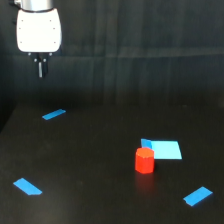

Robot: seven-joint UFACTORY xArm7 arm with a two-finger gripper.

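Observation:
Upper left in the camera view, my gripper (42, 71) hangs in the air below the white arm end, in front of the dark curtain. It is small and dark, so whether its fingers are apart is unclear, and no object shows at it. A red many-sided block (145, 160) stands on the black table, right of the middle and far from the gripper. Just behind it lies a flat light-blue square (167, 150), its near left part hidden by the block.
Blue strips mark the black table: one at the back left (54, 114), another at the front left (27, 186), a third at the front right (198, 196). A bit of blue (146, 143) shows beside the light-blue square. The table's middle is bare.

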